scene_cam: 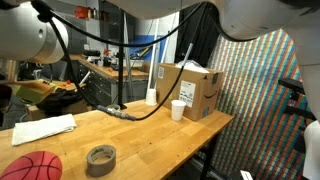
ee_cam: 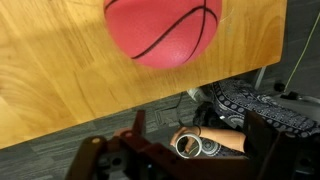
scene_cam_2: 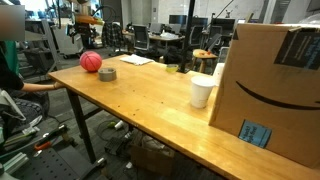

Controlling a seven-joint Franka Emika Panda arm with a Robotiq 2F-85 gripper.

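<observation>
A red basketball (ee_cam: 165,28) rests on the wooden table (ee_cam: 60,75), close to its edge. In exterior view 1 the ball (scene_cam: 32,167) shows at the bottom left corner, and in exterior view 2 the ball (scene_cam_2: 91,62) sits at the table's far left. My gripper stands open in the wrist view, with its dark fingers apart and nothing held. The ball lies above the fingers in that picture, while floor and clutter beyond the table edge appear between them. At exterior view 1's left edge, part of my arm shows.
A grey tape roll (scene_cam: 101,160) lies beside the ball. Behind it is a folded white cloth (scene_cam: 43,130). A white cup (scene_cam_2: 202,91) stands beside a large cardboard box (scene_cam_2: 268,90) at the other end. The table's middle is clear.
</observation>
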